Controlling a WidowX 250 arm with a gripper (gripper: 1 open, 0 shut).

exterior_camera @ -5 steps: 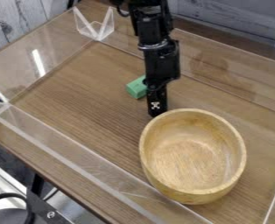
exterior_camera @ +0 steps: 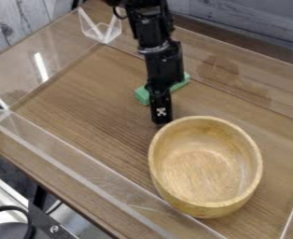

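My black gripper (exterior_camera: 161, 110) reaches down from the top centre to the wooden table, just above and behind a large round wooden bowl (exterior_camera: 204, 166). Its tip is low, apart from the bowl. A green object (exterior_camera: 179, 80) lies behind the gripper, showing on both sides of it and partly hidden by it. The gripper looks shut; whether anything is between the fingers is hard to see.
Bare table (exterior_camera: 75, 112) stretches to the left and to the right. A clear plastic piece (exterior_camera: 101, 26) stands at the upper left. Cables lie at the bottom left corner.
The gripper has shifted slightly left over the last second, and more of the green object now shows to its right. The bowl has not moved.
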